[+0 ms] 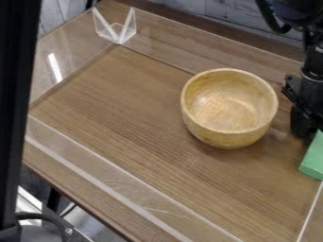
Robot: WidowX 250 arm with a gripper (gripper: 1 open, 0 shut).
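Note:
My black gripper (pixel 303 113) is at the right edge of the view, partly cut off, low beside a green object (pixel 311 159) that lies on the wooden table by the right edge. Its fingertips are dark and crowded against that object's upper end, so I cannot make out what, if anything, is between them. A round wooden bowl (pixel 229 112) sits just left of the gripper.
The wooden table (pixel 120 113) is clear across its middle and left. A clear plastic piece (pixel 116 28) stands at the back left. Dark equipment fills the left edge, and a wall runs along the back.

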